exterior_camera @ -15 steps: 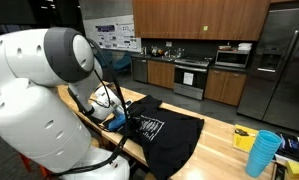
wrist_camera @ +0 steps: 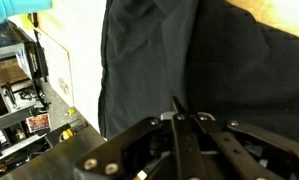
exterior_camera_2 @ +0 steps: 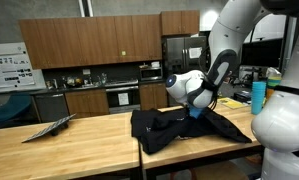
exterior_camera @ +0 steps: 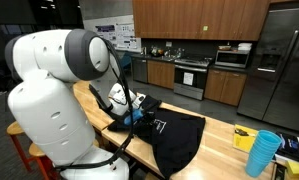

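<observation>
A large black cloth [exterior_camera: 181,145] lies spread over the wooden table, rumpled near the arm, its front part reaching the table edge. In the wrist view the black cloth [wrist_camera: 139,60] fills most of the picture. My gripper is shut, and a raised fold of the cloth runs up to its fingertips, which appear to pinch it. The exact pinch is dark and hard to make out. From the second exterior view, the gripper [exterior_camera_2: 192,113] is low over the cloth, which rises in folds around it.
A blue cup stack [exterior_camera: 261,153] stands at the table's right end, with a yellow item [exterior_camera: 245,137] nearby. Bare tabletop [exterior_camera_2: 64,145] lies to the left in the second exterior view. Stools [exterior_camera: 39,155] stand beside the table.
The arm has risen and its wrist has swung up, with the gripper shifting slightly right. The cloth near it has been drawn into different folds.
</observation>
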